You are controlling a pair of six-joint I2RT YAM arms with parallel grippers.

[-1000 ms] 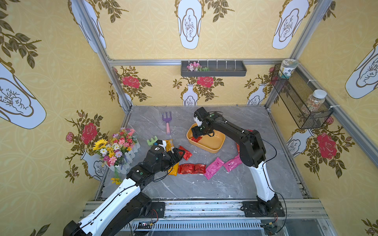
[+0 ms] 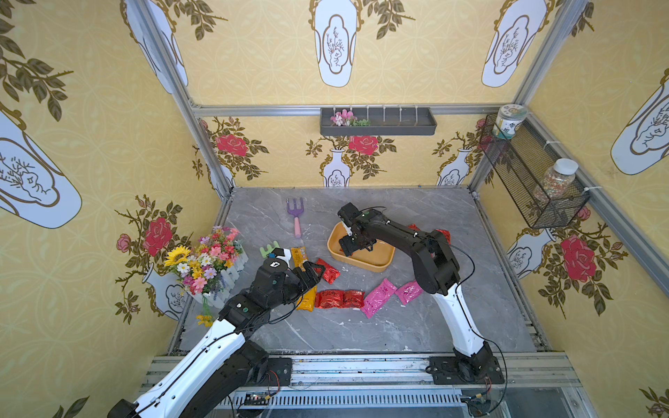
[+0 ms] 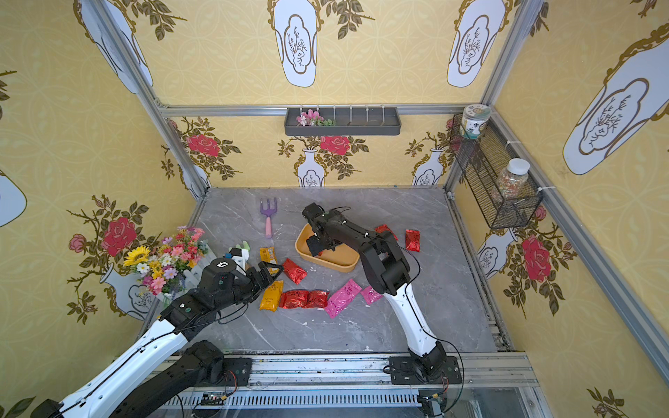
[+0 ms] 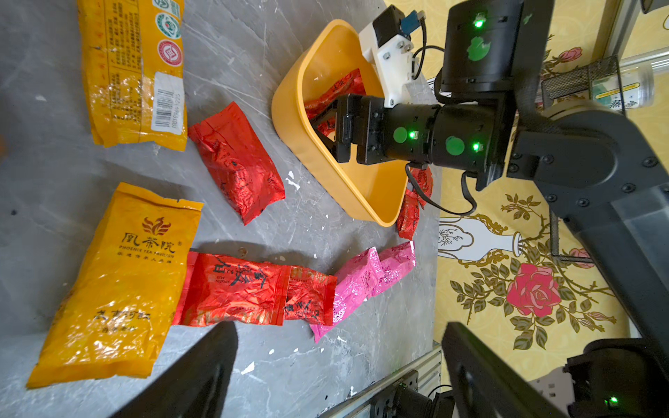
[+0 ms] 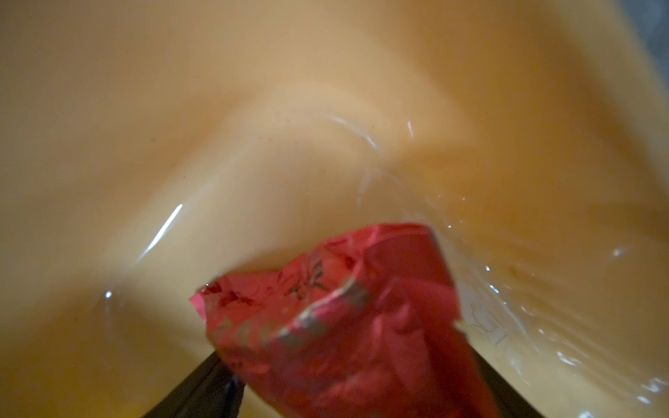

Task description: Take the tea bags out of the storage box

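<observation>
The orange storage box (image 2: 373, 259) sits mid-table with my right gripper (image 2: 348, 245) down inside it. In the right wrist view a crumpled red tea bag (image 5: 348, 327) lies between that gripper's open fingers, against the box floor. My left gripper (image 2: 310, 275) hangs over yellow tea bags (image 4: 115, 292) at the box's front left; its fingers are apart, nothing seen between them. Other tea bags lie outside on the table: red ones (image 4: 237, 160) and pink ones (image 3: 343, 298).
Flowers (image 2: 202, 268) stand at the left, beside a green rake and a purple fork (image 2: 294, 212). A grey shelf (image 2: 379, 129) and wire basket (image 2: 529, 181) hang on the walls. The table's rear right has red tea bags on it.
My right gripper has moved down into the box, which shifted slightly left. My left arm moved very slightly.
</observation>
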